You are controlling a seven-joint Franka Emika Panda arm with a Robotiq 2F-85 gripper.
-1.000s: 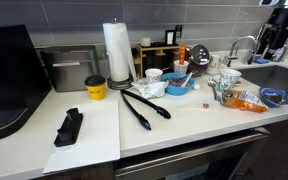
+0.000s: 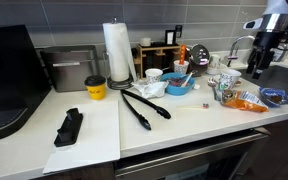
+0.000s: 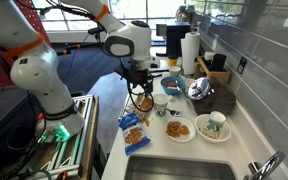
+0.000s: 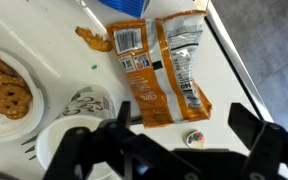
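Observation:
My gripper hangs open over the counter, its black fingers apart with nothing held between them. Beneath and beyond the fingertips in the wrist view lies an orange snack packet (image 4: pixel 166 70), flat on the white surface. In exterior view 1 the orange packet (image 2: pixel 244 102) rests near the counter's front edge, lower than my gripper (image 2: pixel 256 72). A blue packet (image 2: pixel 274 97) lies to its right; part of this blue packet (image 4: pixel 126 5) shows at the wrist view's top edge. Left of the fingers stands a white cup (image 4: pixel 79 145), partly behind the left finger.
A plate of cookies (image 3: pixel 181 128), a white cup on a saucer (image 3: pixel 214 124) and a sink (image 3: pixel 169 168) lie close by. Further along are a blue bowl (image 2: pixel 178 84), a paper towel roll (image 2: pixel 118 52) and black tongs (image 2: pixel 146 108). Crumbs (image 4: pixel 94 39) lie near the packet.
The arm has come in from the upper right, moving left and lower over the counter in exterior view 1. The counter items look unmoved.

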